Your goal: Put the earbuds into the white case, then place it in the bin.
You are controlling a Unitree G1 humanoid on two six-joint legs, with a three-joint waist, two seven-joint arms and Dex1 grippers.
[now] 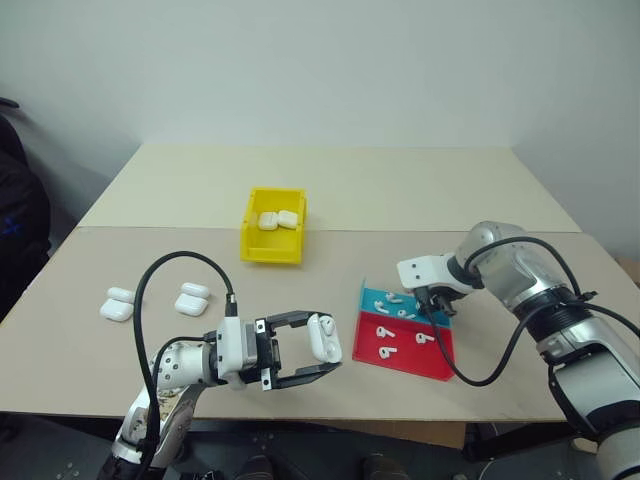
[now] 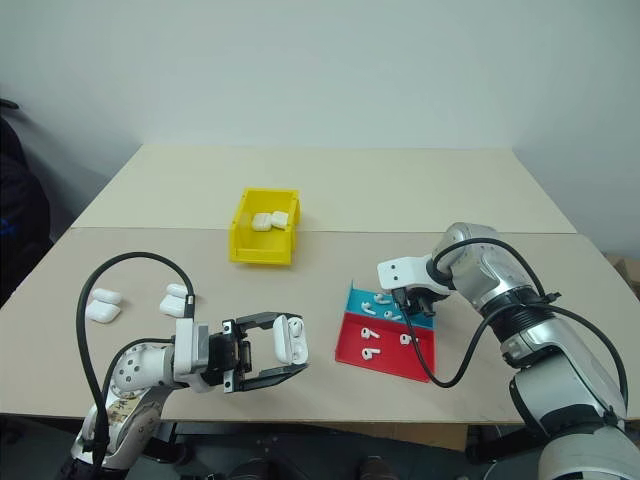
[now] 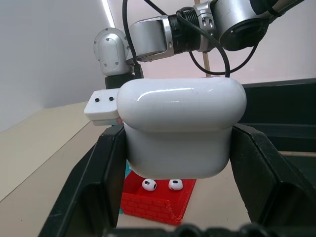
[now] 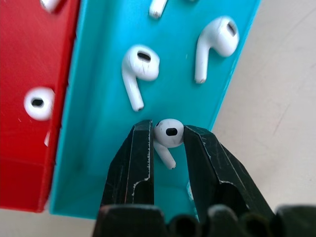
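Note:
A white earbud (image 4: 168, 133) is pinched by its rounded head between the black fingertips of my right gripper, its stem angled down to the right. It is low over the teal tray (image 4: 108, 168). My left gripper is shut on a white case (image 3: 180, 111), gripped by its sides and held up off the table. Its lid is up, with the inner side facing right in the head left view. The yellow bin (image 1: 271, 249) sits at the middle of the table with two white cases (image 1: 278, 220) inside.
Next to the teal tray, a red tray (image 1: 400, 352) holds several earbuds. More earbuds (image 4: 140, 66) lie in the teal tray near my right fingers. Two spare white cases (image 1: 192, 299) rest at the left. Table space between bin and trays is clear.

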